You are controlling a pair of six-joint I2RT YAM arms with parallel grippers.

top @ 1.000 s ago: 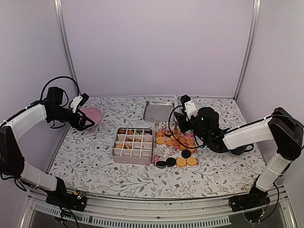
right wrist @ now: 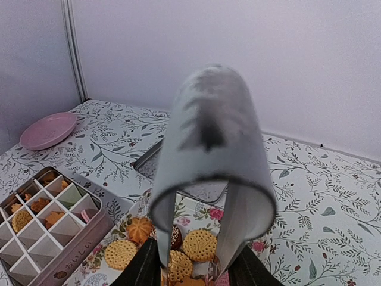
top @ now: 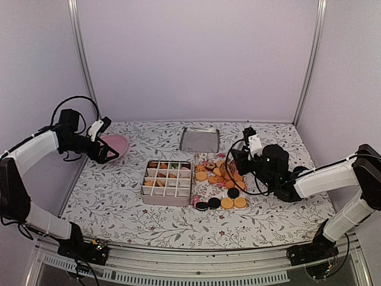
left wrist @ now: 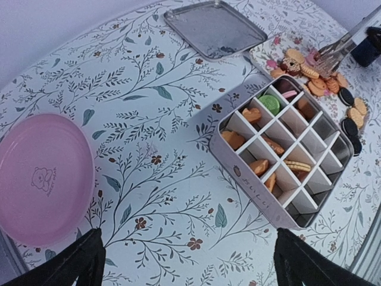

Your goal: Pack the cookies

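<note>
A divided box (top: 166,196) holds cookies in several compartments, with others empty. Right of it, a floral tray (top: 202,187) carries loose round and flower-shaped cookies (right wrist: 199,244), orange, dark and pink. Over those cookies my right gripper (top: 237,161) holds metal tongs (right wrist: 211,137); their tips are down among the cookies, and whether they grip one I cannot tell. In the right wrist view the black fingers are around the tongs at the bottom. My left gripper (top: 104,152) hangs open over the left side of the table.
A pink plate (left wrist: 44,173) lies at the left and an empty metal tray (top: 199,140) at the back. A dark object (left wrist: 362,53) stands at the right, partly behind my right arm. The table's middle-left and front are clear.
My right arm and tongs have moved a little right and toward the front, over the tray's cookies. The left arm has stayed still.
</note>
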